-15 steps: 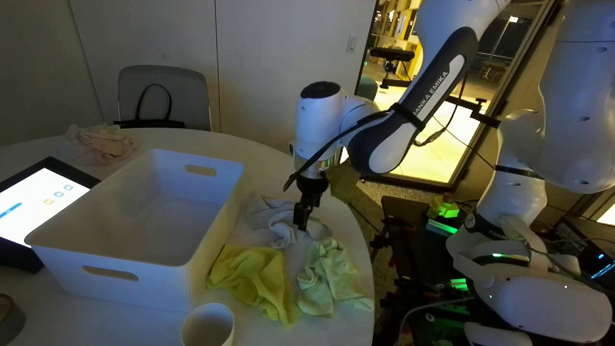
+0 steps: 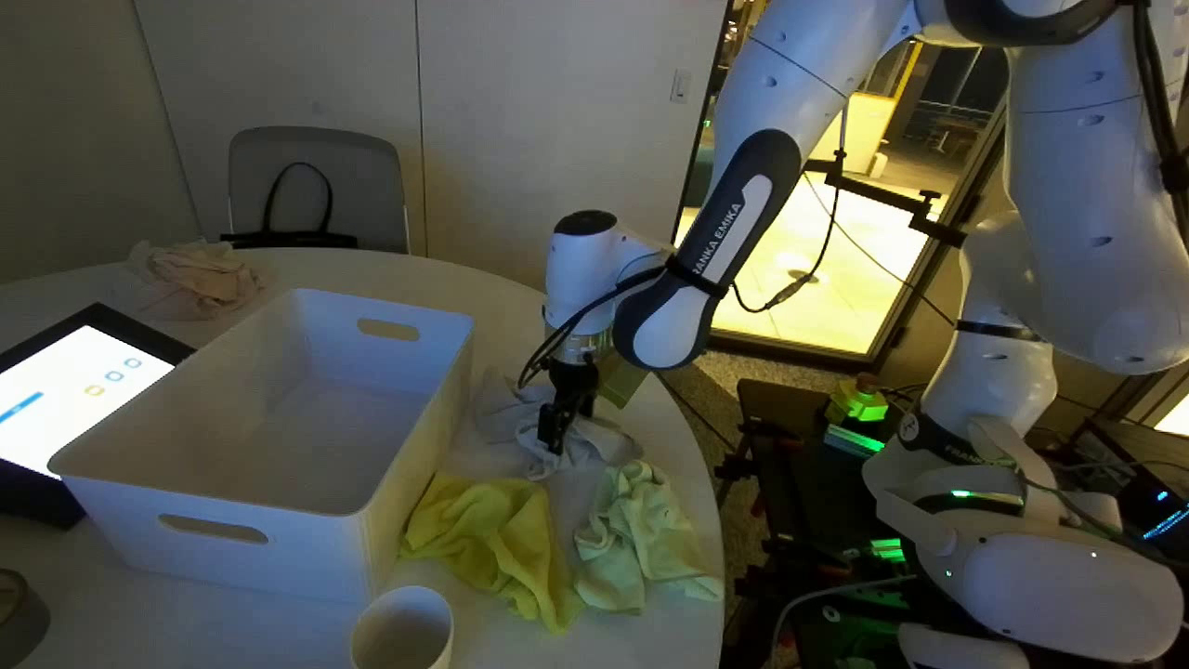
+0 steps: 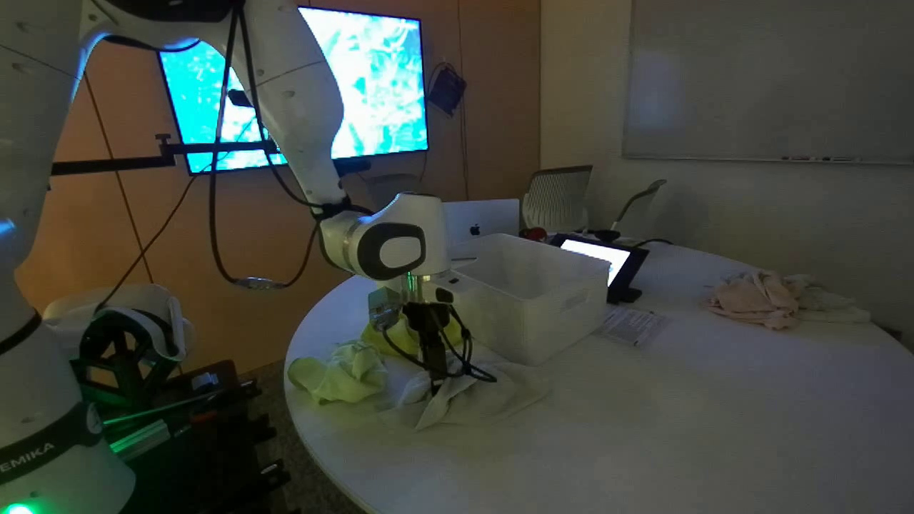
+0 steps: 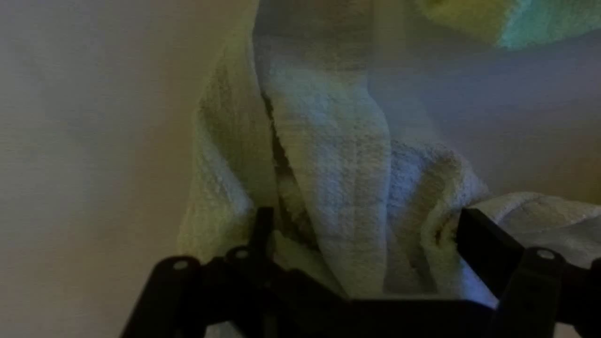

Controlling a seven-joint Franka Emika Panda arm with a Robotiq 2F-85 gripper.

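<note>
A crumpled white cloth (image 2: 598, 445) lies on the table beside the white bin. My gripper is open right over it, pointing down, with folds of the white cloth (image 4: 338, 163) showing between the two spread fingers. The fingertips are down at the cloth in both exterior views; whether they touch the table is hidden. Nearer the first camera, a yellow cloth (image 2: 496, 541) and a pale green cloth (image 2: 641, 535) lie side by side. The white bin (image 2: 429, 429) looks empty inside.
At the far side lies a pinkish cloth (image 3: 754, 300). A lit tablet (image 2: 84, 379) stands against the bin, and a white cup (image 2: 403, 630) is near its front corner. Bare table (image 3: 685, 411) stretches wide in the second exterior view.
My gripper has come down and a little to the left, from above the white cloth to down at it. The cloths and the bin have stayed in place.
</note>
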